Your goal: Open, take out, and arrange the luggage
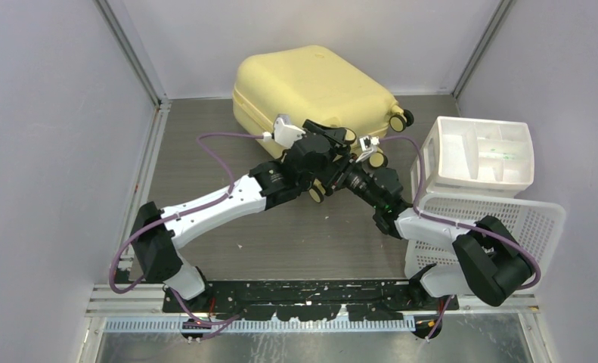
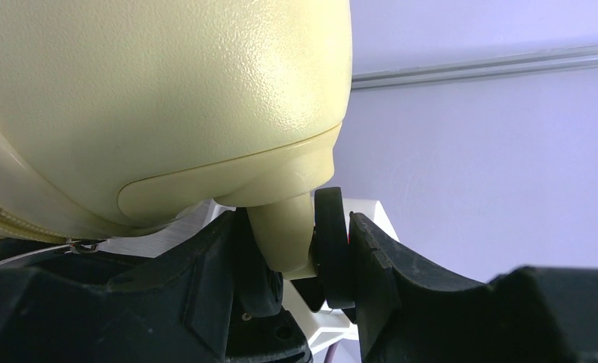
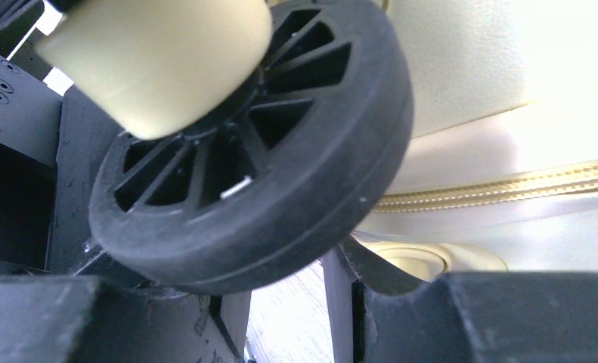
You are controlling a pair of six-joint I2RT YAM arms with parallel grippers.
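Observation:
The yellow suitcase (image 1: 307, 83) lies at the back centre, its wheels toward the lower right. In the left wrist view my left gripper is shut on a cream wheel mount (image 2: 277, 227) at the suitcase's edge. My right gripper stands open beneath a black wheel (image 3: 295, 189), with the suitcase's zipper (image 3: 507, 181) beside it; nothing shows held between its fingers. From above, both grippers meet at the suitcase's lower right corner and partly hide each other.
At the right stand a white compartmented box (image 1: 473, 151) and, nearer the front, a white perforated basket (image 1: 530, 215). The floor left of and in front of the suitcase is clear.

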